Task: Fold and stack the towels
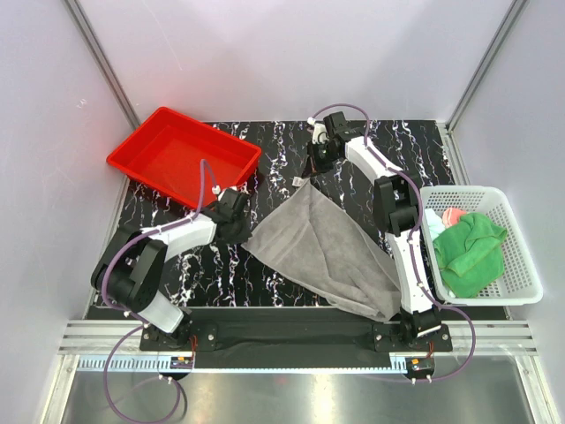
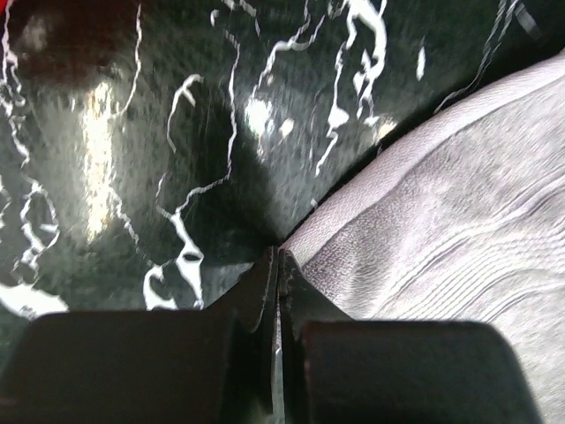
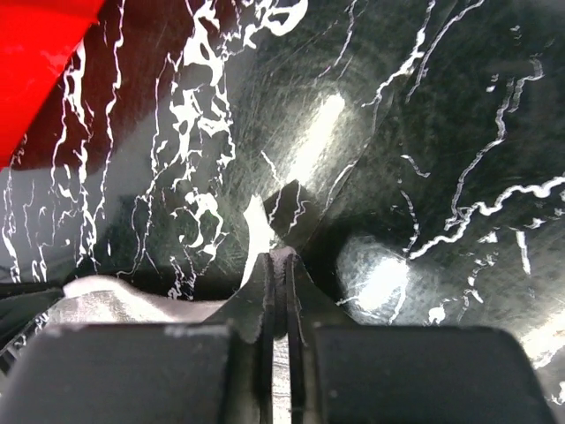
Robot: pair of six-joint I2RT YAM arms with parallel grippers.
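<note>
A large grey towel lies spread on the black marble table. My left gripper is at its left corner; in the left wrist view its fingertips are shut at the towel's rolled hem, and whether cloth is between them is hard to tell. My right gripper is at the towel's top corner, shut on a bit of that corner in the right wrist view.
A red bin stands at the upper left. A white basket at the right holds a green towel, with pink and white cloth beneath.
</note>
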